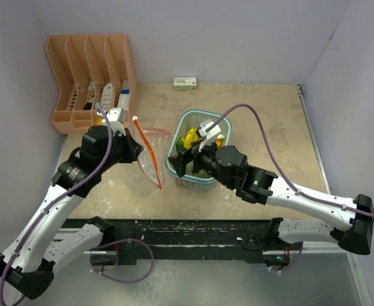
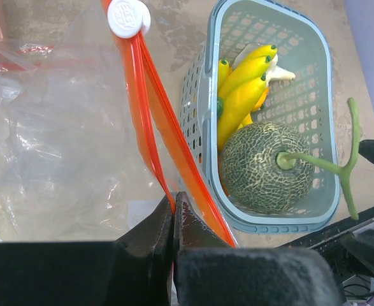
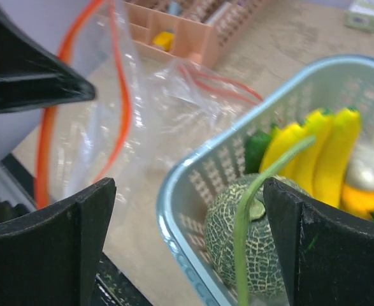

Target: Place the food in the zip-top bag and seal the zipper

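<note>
The clear zip top bag (image 2: 65,134) stands with its mouth parted, an orange zipper strip along the edges and a white slider (image 2: 127,19) at the far end. My left gripper is shut on the bag's orange edge. Right of the bag is a pale blue basket (image 2: 335,108) of toy food. A netted green melon (image 2: 253,172) with a forked stem lies at its front, yellow banana-like pieces (image 2: 243,105) behind. Over the basket's front left part, my right gripper stands open; the stem shows near its right finger in the right wrist view, and I see nothing gripped.
A peach divided rack (image 1: 60,76) occupies the back left, holding several small items. By the back wall lies a small white and green box (image 1: 185,83). The tabletop (image 1: 273,121) right of the basket is bare.
</note>
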